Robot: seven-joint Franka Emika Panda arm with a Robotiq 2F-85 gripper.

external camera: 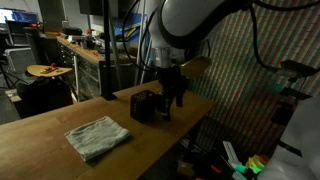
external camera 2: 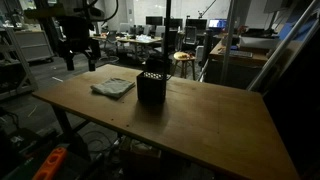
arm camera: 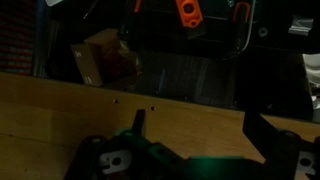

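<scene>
My gripper is open over the near edge of the wooden table (arm camera: 60, 121), its two fingers wide apart with nothing between them. A light grey folded cloth (external camera: 98, 137) lies flat on the table, and in the second exterior view the gripper (external camera 2: 81, 66) hangs above and to the left of this cloth (external camera 2: 113, 88). Apart from the cloth stands a black box-like holder (external camera 2: 152, 88) with a perforated top. The first exterior view shows the holder (external camera: 142, 106) just to the left of the gripper. Neither cloth nor holder appears in the wrist view.
Much of the tabletop (external camera 2: 215, 115) is bare beyond the holder. Past the table edge, the wrist view shows a cardboard box (arm camera: 103, 60) and an orange-red object (arm camera: 188, 12) lower down. A dark upright post (external camera 2: 167, 35) rises behind the holder.
</scene>
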